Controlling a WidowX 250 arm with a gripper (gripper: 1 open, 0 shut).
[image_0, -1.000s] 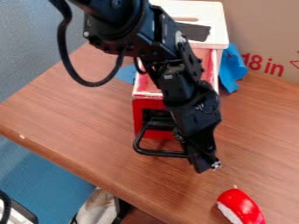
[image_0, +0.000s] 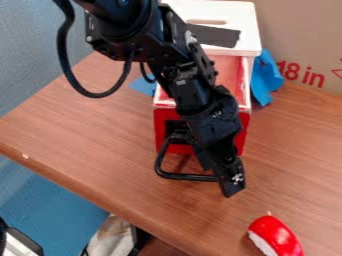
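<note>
My black arm reaches down from the top of the view to the gripper (image_0: 201, 165), low over the wooden table just in front of a red box (image_0: 230, 78) with a white rim. The arm hides much of the box's front, and I cannot tell whether the gripper is open or shut. A red object with a white edge (image_0: 273, 234) lies at the lower right, apart from the gripper.
A white lid or board (image_0: 235, 14) with a dark strip stands behind the box. Blue cloth (image_0: 263, 76) lies to its right, a cardboard panel (image_0: 307, 35) at the back. The table (image_0: 94, 160) is clear on the left, its edge dropping off lower left.
The gripper's tip has shifted very slightly since a second ago; the box and the red object have stayed where they were.
</note>
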